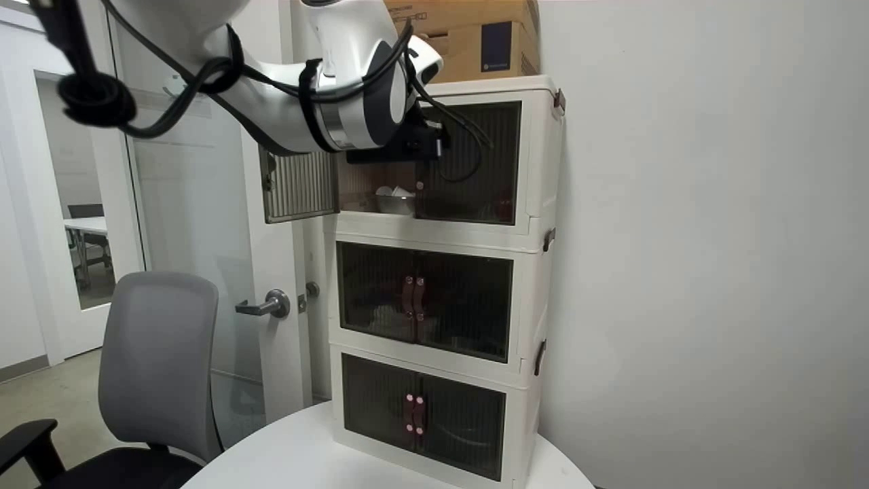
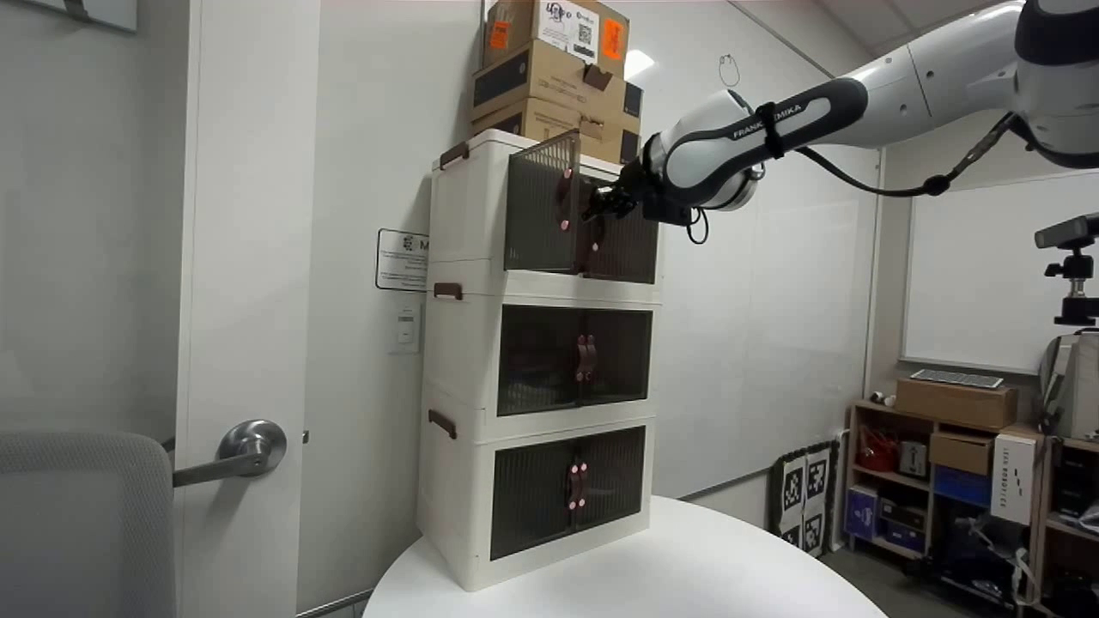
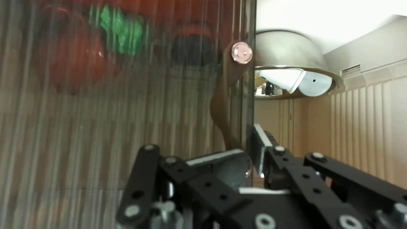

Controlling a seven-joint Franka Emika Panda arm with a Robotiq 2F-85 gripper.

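In the wrist view, which is upside down, my gripper is part open at the free edge of the ribbed, see-through right door of the top cabinet. The lower stretch of that door's brown strap handle reaches down to the gap between its fingers; whether they touch it I cannot tell. A pink rivet marks the handle's other end. The left door stands swung outward. Behind the opening sits a metal bowl with white pieces in it. In exterior view 1 the arm hides the fingers.
Two more cabinets, the middle one and the bottom one, stand below with doors closed, on a round white table. Cardboard boxes are stacked on top. Red and green items show dimly behind the right door.
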